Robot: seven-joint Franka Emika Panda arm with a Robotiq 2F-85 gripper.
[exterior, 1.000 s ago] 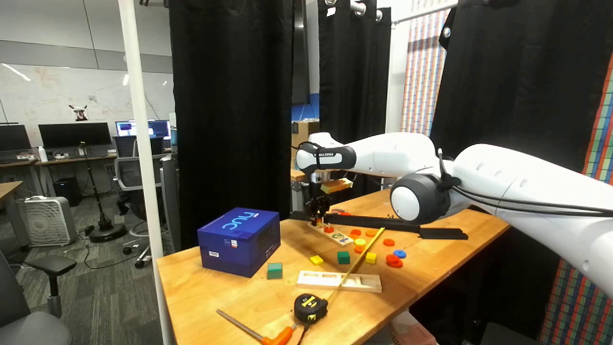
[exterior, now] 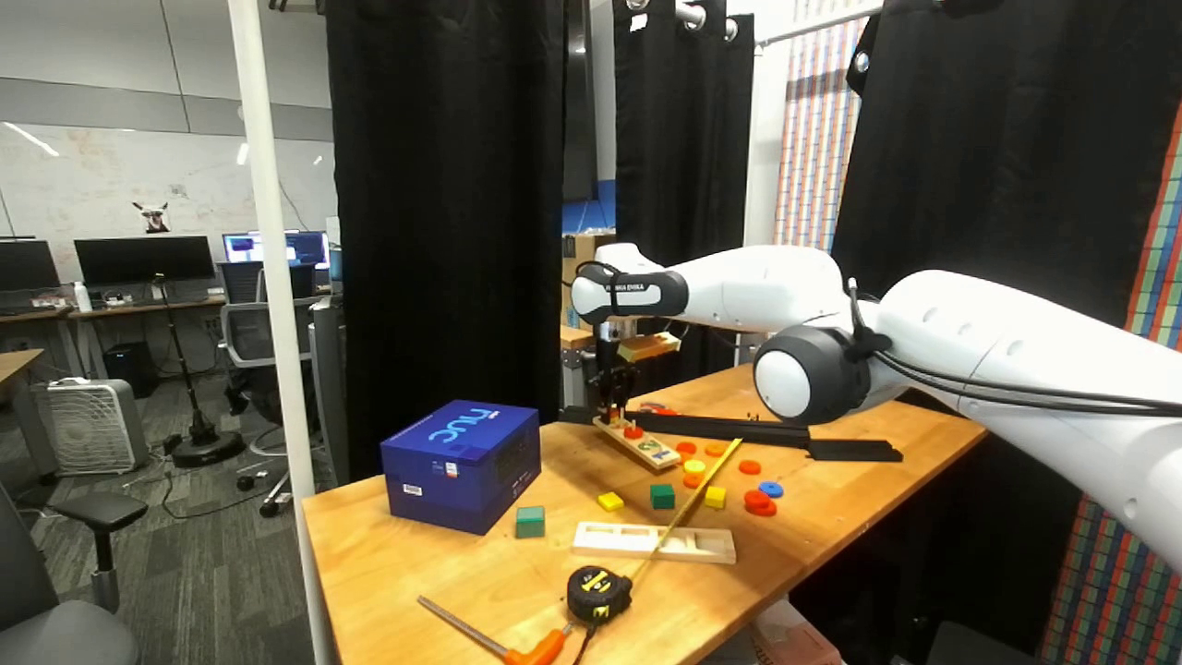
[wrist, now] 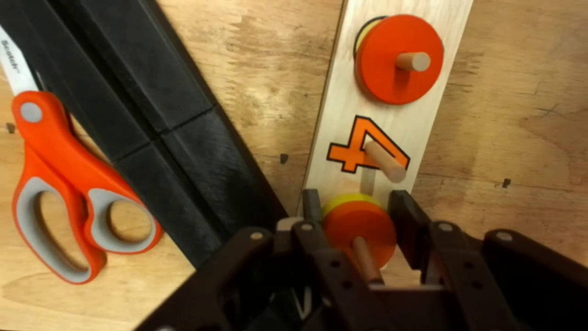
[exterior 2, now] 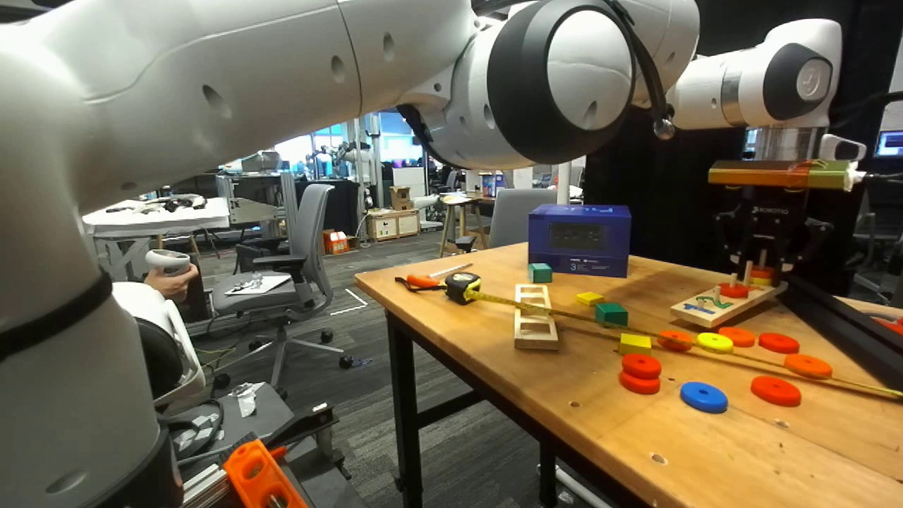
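In the wrist view my gripper is shut on an orange disc (wrist: 350,223) and a yellow disc (wrist: 346,198), stacked around a peg at one end of a wooden board (wrist: 342,110). A bare peg (wrist: 386,162) rises beside the printed 4. Farther along the board, a red disc (wrist: 383,63) sits around another peg, with a yellow edge showing under it. From the side, the gripper (exterior 2: 762,267) reaches down over the far end of the board (exterior 2: 698,310); that end looks raised, the board tilted.
Black rails (wrist: 182,138) lie close beside the board, with orange scissors (wrist: 82,165) beyond. Several loose discs, blocks (exterior 2: 611,315), a slotted wooden tray (exterior 2: 535,340) and an extended tape measure (exterior 2: 462,288) occupy the table near the blue box (exterior 2: 579,241).
The arm's hand has risen slightly. The board's far end has come up with it, while its near end stays low. The loose pieces on the table have not moved.
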